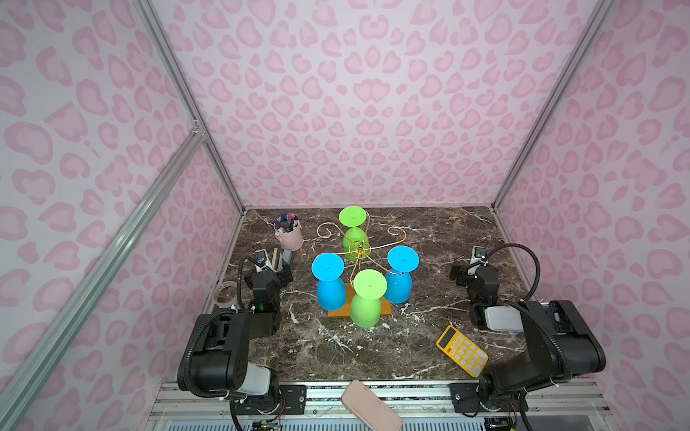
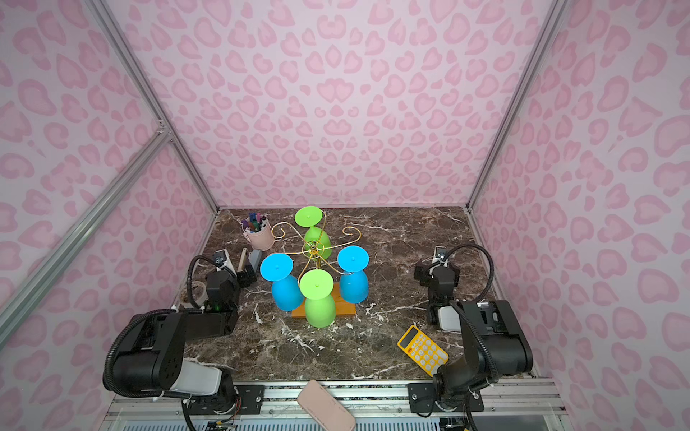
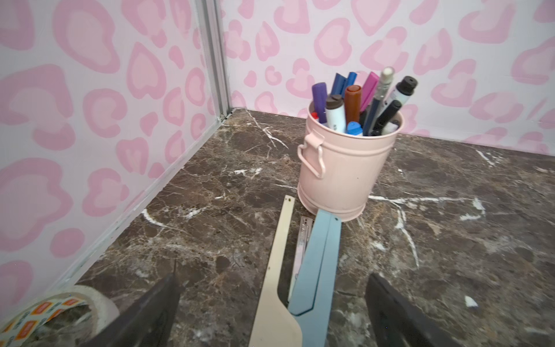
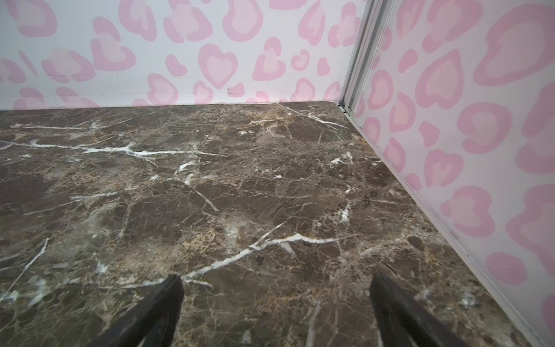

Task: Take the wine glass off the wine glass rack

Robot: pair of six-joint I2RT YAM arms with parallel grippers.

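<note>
A gold wire rack [image 1: 360, 249] on an orange base [image 1: 381, 309] stands mid-table, holding upturned wine glasses: green ones at back [image 1: 355, 240] and front [image 1: 365, 309], blue ones at left [image 1: 331, 291] and right [image 1: 398, 286]. My left gripper stands open at the table's left, apart from the rack, facing the pen cup. My right gripper is open at the right, over bare marble, also apart from the glasses.
A pink pen cup [image 3: 338, 173], flat rulers [image 3: 315, 266] and a tape roll [image 3: 95, 306] are on the left. A yellow calculator [image 1: 462, 350] lies front right. The back right of the table is clear.
</note>
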